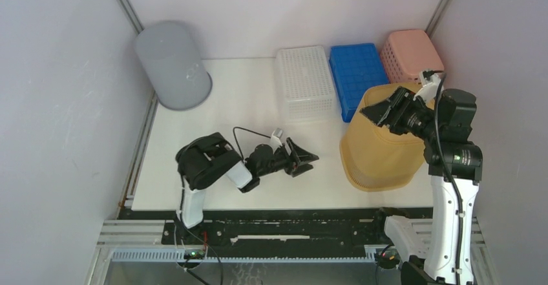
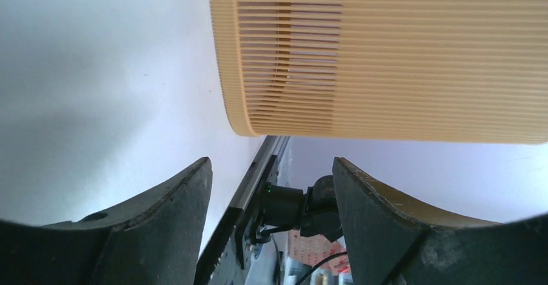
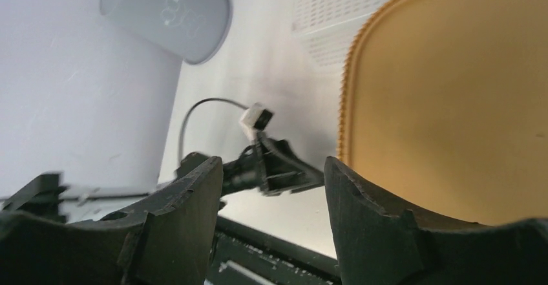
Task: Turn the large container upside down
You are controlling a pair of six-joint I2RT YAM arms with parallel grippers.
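The large yellow container stands upside down on the right of the table, its closed base up and its wider rim down. In the right wrist view, its smooth surface fills the right side, and in the left wrist view its slatted wall crosses the top. My left gripper is open and empty, left of the container and apart from it. Above the container's left part is my right gripper, also open, with nothing between its fingers. The right arm hides part of the container's right side.
Behind the container are a white basket, a blue basket and a pink basket. A grey bin leans at the back left. Bare table lies in the middle and left.
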